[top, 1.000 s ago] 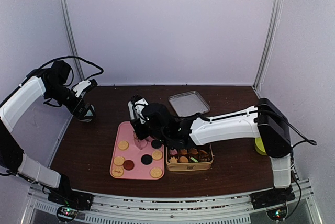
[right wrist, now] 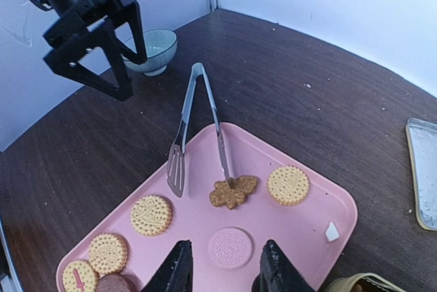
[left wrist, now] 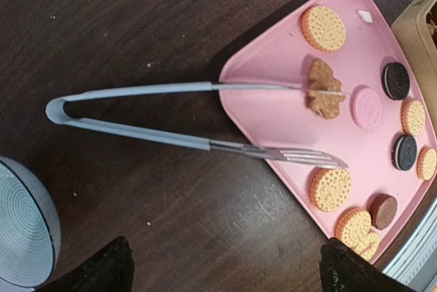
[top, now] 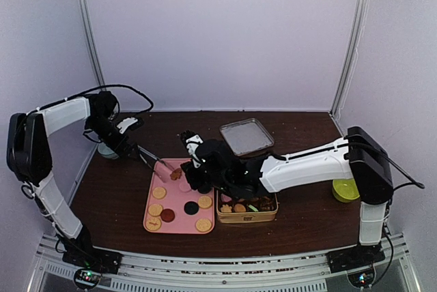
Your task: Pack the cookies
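Observation:
A pink tray (top: 176, 217) holds round cookies, dark sandwich cookies, a pink disc (right wrist: 230, 247) and a brown leaf cookie (right wrist: 232, 193). Metal tongs with blue handles (left wrist: 136, 135) rest across its back-left corner, one tip on the leaf cookie. My left gripper is open above the table left of the tongs, holding nothing. My right gripper hangs over the tray, fingers apart, with nothing seen between them but tray and disc. The cookie tin (top: 247, 216) stands right of the tray, partly hidden by the right arm.
A metal tray (top: 246, 136) lies at the back, a green bowl (top: 345, 191) at the right, and a pale bowl (left wrist: 20, 230) at the left. The table behind the pink tray holds the tongs' handles.
My left gripper has moved right toward the tongs. The tongs have newly appeared at the tray's back-left corner. My right gripper has shifted slightly.

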